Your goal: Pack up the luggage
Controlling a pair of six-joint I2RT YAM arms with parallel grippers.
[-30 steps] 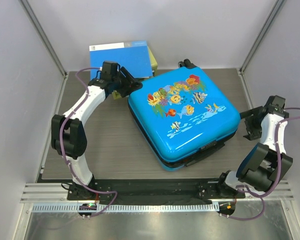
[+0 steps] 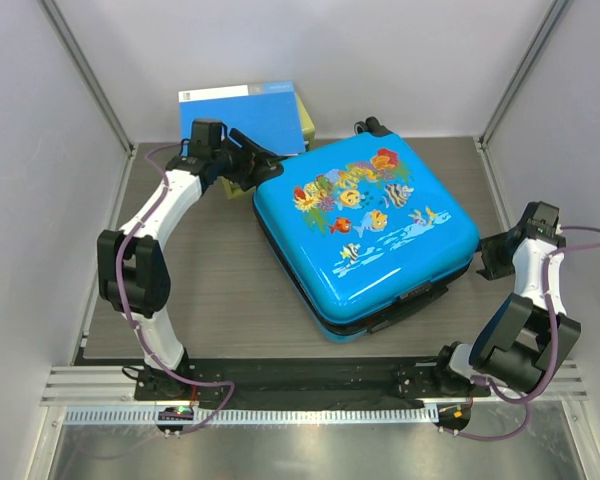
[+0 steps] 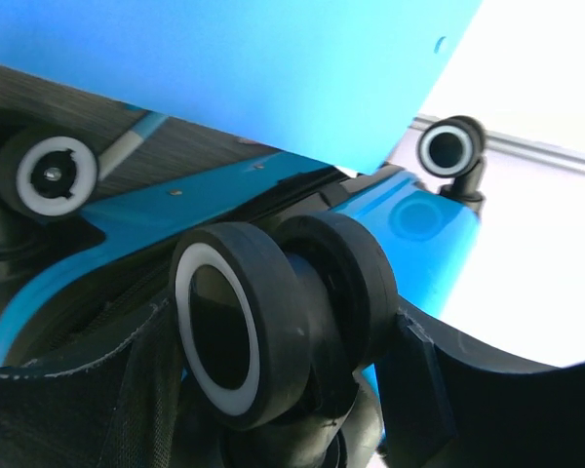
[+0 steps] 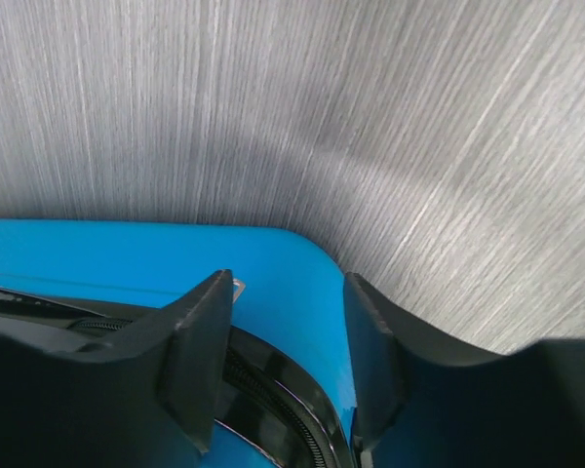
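Observation:
A closed bright blue suitcase [image 2: 365, 225] with a cartoon fish print lies at an angle mid-table. At its upper left corner is my left gripper [image 2: 270, 165]. In the left wrist view, its fingers [image 3: 136, 405] stand apart on either side of a black double caster wheel [image 3: 239, 327]; whether they touch it is unclear. Close by the suitcase's right corner is my right gripper [image 2: 487, 258]. The right wrist view shows its fingers [image 4: 200, 336] parted, with the suitcase's rounded blue corner [image 4: 283, 268] and black zipper band below the gap.
A blue flat box or board [image 2: 245, 118] with a white edge leans at the back left, over something yellow [image 2: 305, 122]. More black wheels [image 2: 372, 127] stick out at the suitcase's back. Bare table [image 2: 215, 290] lies left of the suitcase.
My right arm has come inward and slightly down, bringing its gripper closer to the suitcase's right corner. The left arm has shifted slightly left, and the suitcase has edged left a little.

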